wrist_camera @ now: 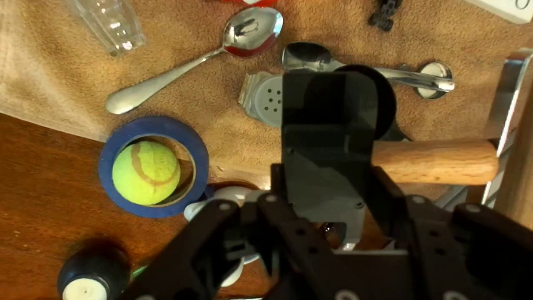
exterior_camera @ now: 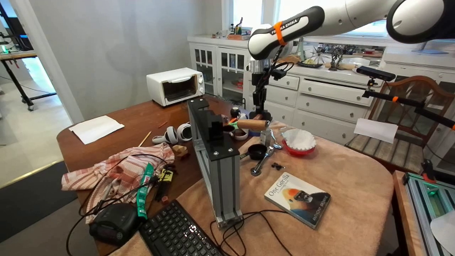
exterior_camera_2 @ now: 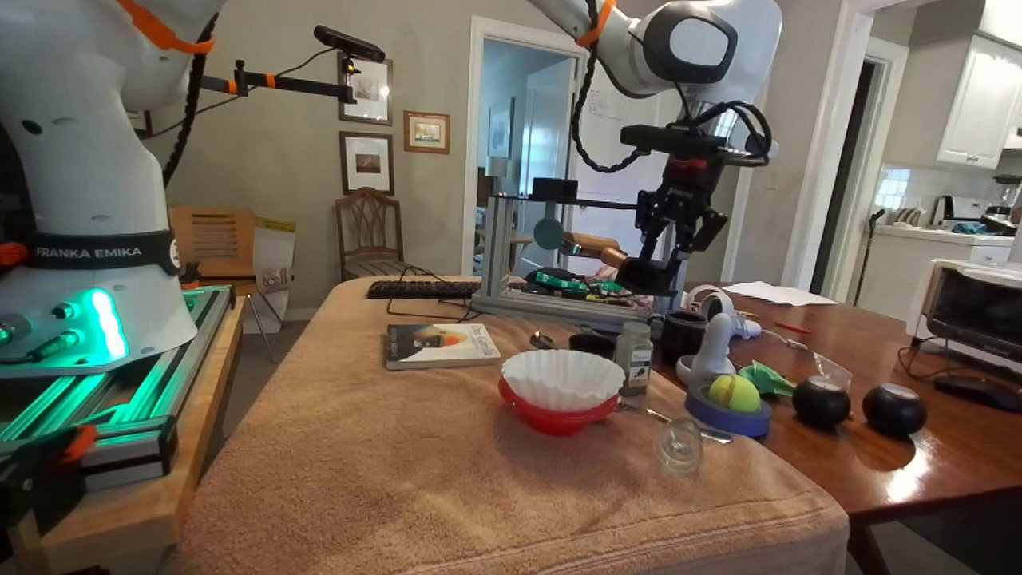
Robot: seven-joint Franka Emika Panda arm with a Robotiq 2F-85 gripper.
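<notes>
My gripper (exterior_camera: 260,114) is shut on a wooden-handled tool (exterior_camera: 252,124), held up above the table beside the metal frame. Seen from the wrist, its pale handle (wrist_camera: 439,161) sticks out to the right from below a dark, blocky part (wrist_camera: 325,145) between my fingers. What kind of tool it is, I cannot tell. In exterior view 2 the handle (exterior_camera_2: 599,249) points left towards the frame. Beneath it, a shaker with a holed grey lid (wrist_camera: 270,100) and a black cup (wrist_camera: 387,97) are partly covered in the wrist view.
Close by stand the metal frame (exterior_camera: 228,187), a red bowl (exterior_camera_2: 551,418) with a white fluted liner (exterior_camera_2: 565,378), and blue tape (wrist_camera: 200,165) around a tennis ball (wrist_camera: 145,172). A spoon (wrist_camera: 250,32) and a book (exterior_camera: 297,198) lie on the towel. Its front stretch is bare.
</notes>
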